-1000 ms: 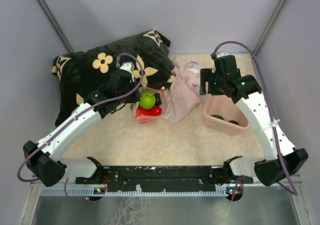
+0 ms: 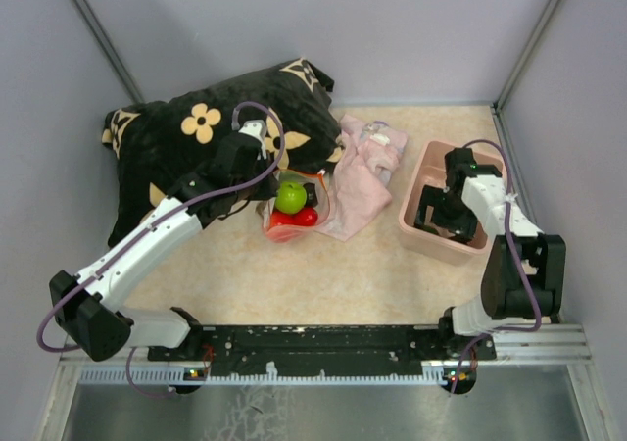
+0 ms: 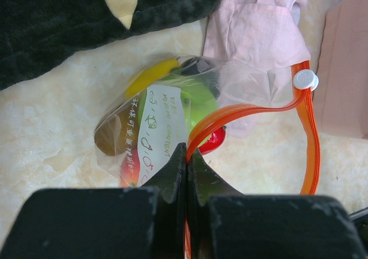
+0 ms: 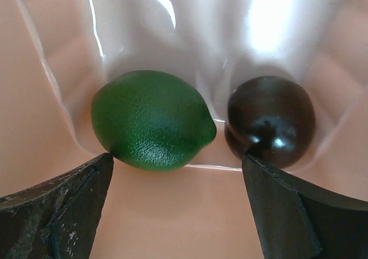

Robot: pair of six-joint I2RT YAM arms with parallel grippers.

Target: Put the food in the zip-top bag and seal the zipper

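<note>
The clear zip top bag (image 3: 230, 77) has an orange zipper rim (image 3: 313, 147) and a white slider (image 3: 305, 79); its mouth stands open. Inside show a green apple (image 2: 290, 197), red food (image 2: 306, 217), and yellow, brown and dark pieces. My left gripper is shut with the orange rim pinched between its fingers. Over in the pink bin, my right gripper is open, nothing held. In the right wrist view, a green lime-shaped food (image 4: 152, 118) lies just beyond its fingertips, and a dark round food (image 4: 270, 118) sits by the right finger.
The pink bin (image 2: 413, 227) has raised walls close around my right gripper. Pink cloth (image 2: 361, 186) lies between bag and bin. Behind the bag is a dark flowered cushion (image 2: 157, 152). The tabletop (image 2: 333, 284) at the front middle is clear.
My right gripper has moved right and down, from above the bin's back-left edge into the bin near the two foods. The left gripper and the bag have hardly moved.
</note>
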